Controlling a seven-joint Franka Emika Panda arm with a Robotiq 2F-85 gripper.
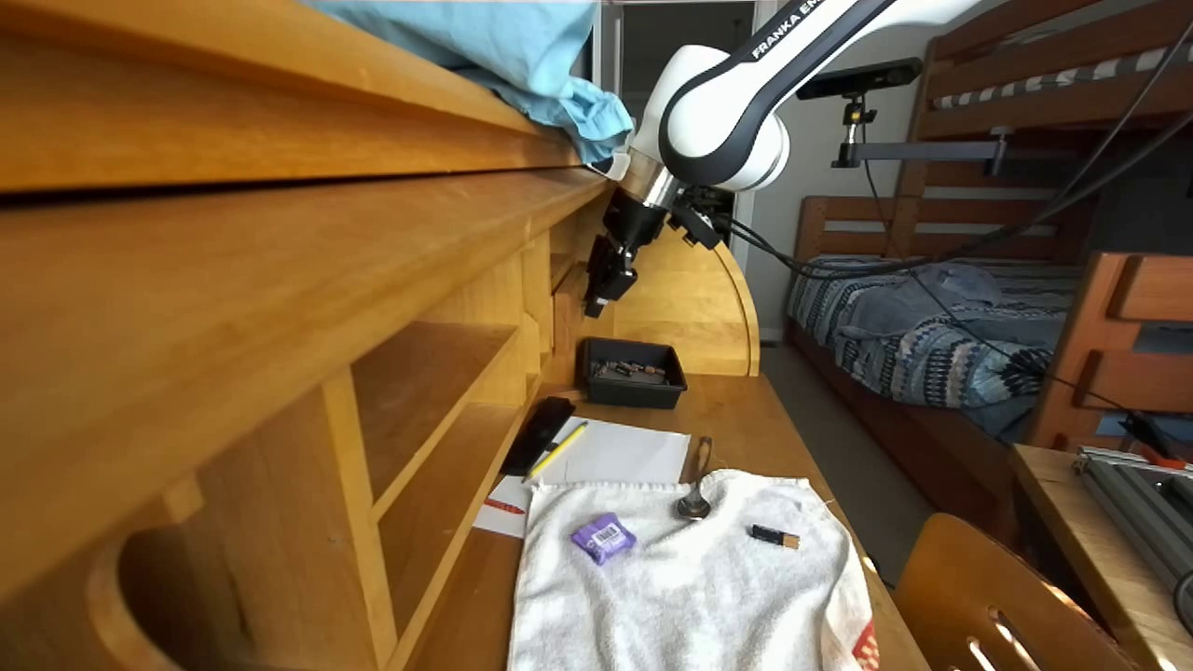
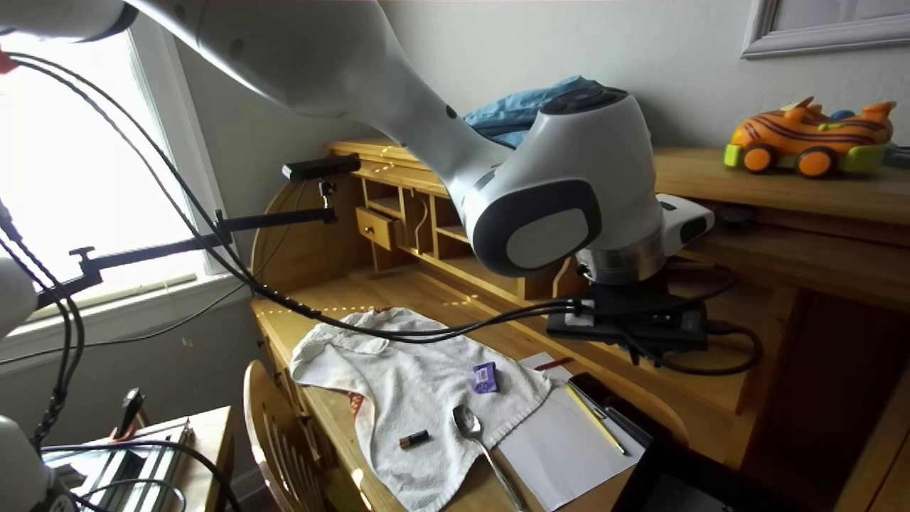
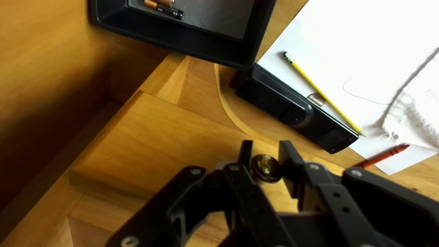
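Observation:
A round brass knob sits between the fingertips of my gripper in the wrist view, with a finger against each side. Behind it is a pale wooden drawer or block that juts from the desk's cubby section. Exterior view 1 has the gripper pointing down in front of this wooden piece, high over the desk. How the knob joins the wood is not clear. In exterior view 2 the fingertips are mostly hidden behind the gripper's body and cables.
A black tray with batteries stands at the back. Nearby lie a black case, yellow pencil and red crayon. A white towel carries a purple packet, spoon and battery.

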